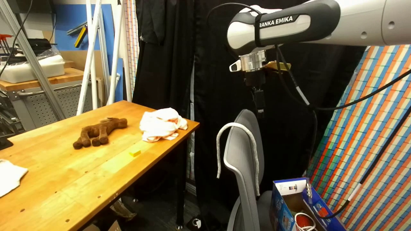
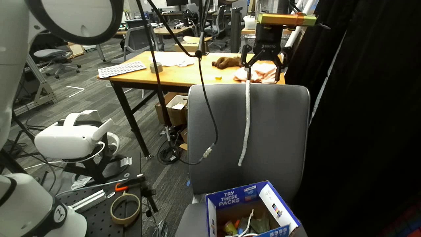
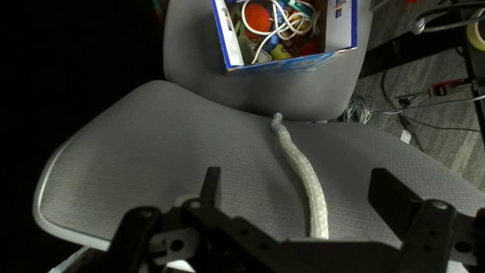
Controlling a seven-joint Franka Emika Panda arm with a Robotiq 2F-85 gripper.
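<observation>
A white braided rope point(image 1: 252, 142) hangs over the top of the grey chair's backrest point(image 1: 243, 154), one end falling on each side. Its front length point(image 2: 247, 114) dangles down the backrest in the second exterior view, and the wrist view shows the rope point(image 3: 310, 182) between and beyond the fingers. Above the chair back hovers my gripper point(image 1: 259, 111), pointing down and clear of the rope. In the wrist view the gripper is open, its fingers wide apart on either side of the rope, gripping nothing.
On the chair seat stands a blue box point(image 2: 238, 194) holding cables and small items. The wooden table point(image 1: 57, 181) carries a brown plush toy point(image 1: 100, 132), a pale crumpled cloth point(image 1: 161, 125) and a yellow block point(image 1: 135, 153). Black cables point(image 1: 358, 100) hang beside the arm.
</observation>
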